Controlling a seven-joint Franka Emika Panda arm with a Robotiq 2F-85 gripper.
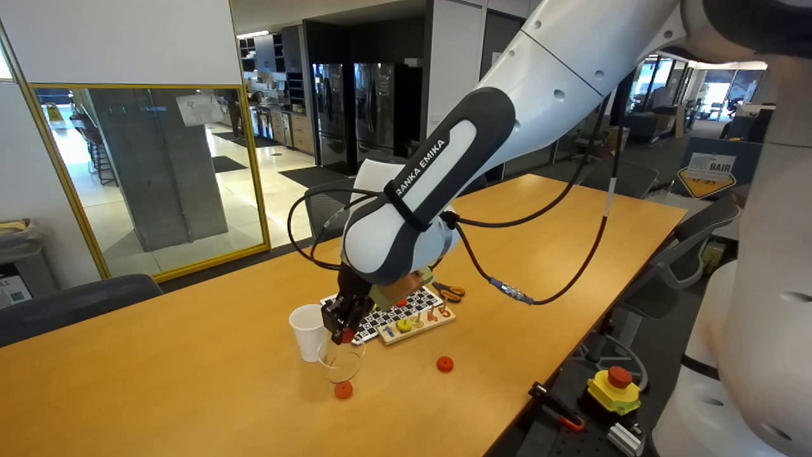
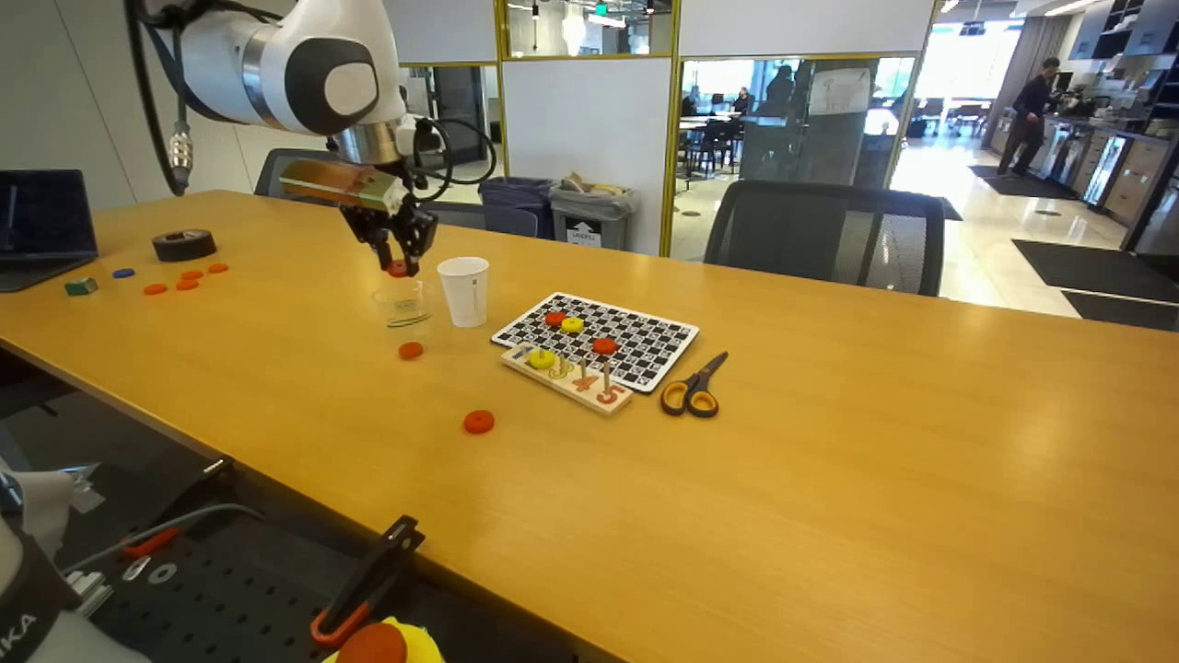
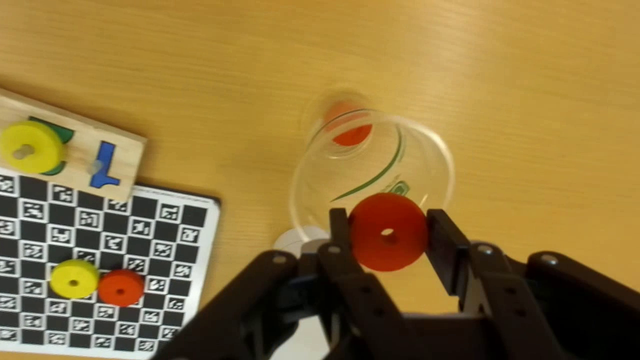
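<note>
My gripper is shut on a red ring [image 3: 393,255], whose small centre hole faces the wrist camera. Under it stands a clear cup [image 3: 447,153], its rim overlapped by the ring in the wrist view. Another red ring [image 3: 352,134] shows through the cup's clear wall, down at its base; exterior view 2 shows this disc [image 2: 411,350] at the cup's foot too. In exterior view 1 the gripper [image 1: 347,329] hangs at the cup's mouth, above the table. A third red ring [image 1: 445,364] lies loose on the table.
A white cup [image 2: 464,289] stands right beside the clear one. Close by are a checkered board [image 2: 652,331] with red and yellow rings, a wooden peg strip [image 2: 569,381] and scissors [image 2: 692,387]. The table's front is mostly free.
</note>
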